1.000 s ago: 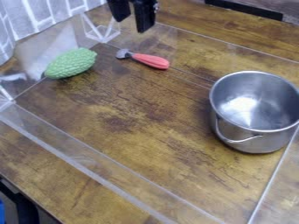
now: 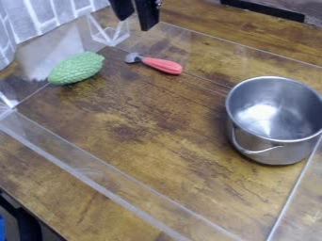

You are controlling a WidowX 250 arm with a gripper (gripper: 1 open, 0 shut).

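Observation:
My dark gripper (image 2: 134,13) hangs at the top centre of the camera view, mostly cut off by the frame's edge, so it is unclear whether it is open or shut. Below it a small peeler-like tool with a pink handle (image 2: 164,65) lies on the wooden table (image 2: 138,141). To the left of that tool lies a green knobbly vegetable, like a bitter melon (image 2: 75,69). A steel pot (image 2: 273,122) stands on the right.
Clear plastic strips (image 2: 101,174) run along the table's left, back and right. A white curtain (image 2: 25,24) hangs at the back left. The middle and front of the table are free.
The gripper has shifted slightly within the top of the view, now a little higher than about a second ago. The objects on the table have not moved.

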